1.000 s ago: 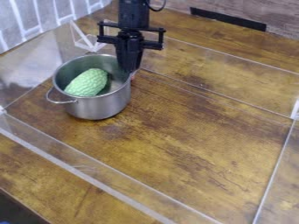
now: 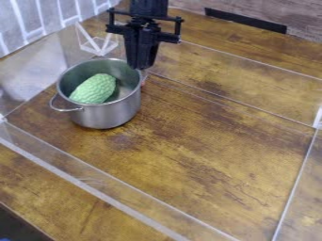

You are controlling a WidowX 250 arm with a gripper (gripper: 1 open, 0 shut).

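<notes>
A steel pot (image 2: 105, 113) with side handles stands on the wooden table at the left. Inside it lies a green textured oblong object (image 2: 92, 89). My dark gripper (image 2: 141, 58) hangs above the pot's back right rim; whether anything is between its fingers is not clear.
The wooden surface (image 2: 214, 151) is bare to the right and front. Clear panels or strips edge the area at left, front and right. A white brick-patterned wall stands at the back left.
My gripper has risen slightly from its place at the pot's back rim. The pot and green object look unchanged.
</notes>
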